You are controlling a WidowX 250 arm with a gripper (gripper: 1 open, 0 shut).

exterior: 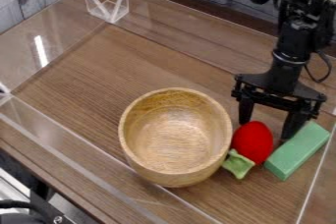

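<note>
My black gripper [278, 105] hangs at the right, fingers spread open, just above a red rounded object [254, 143] with a green stem-like piece [239, 165] at its lower end. A mint-green block [296, 152] lies to the right of the red object, under the right finger. A tan bowl [175, 120] sits to their left. Whether the fingertips touch anything is unclear.
The wooden table [118, 56] is largely clear at the back and left. A clear V-shaped plastic piece [105, 4] stands at the upper left. A dark rounded object lies at the bottom left edge.
</note>
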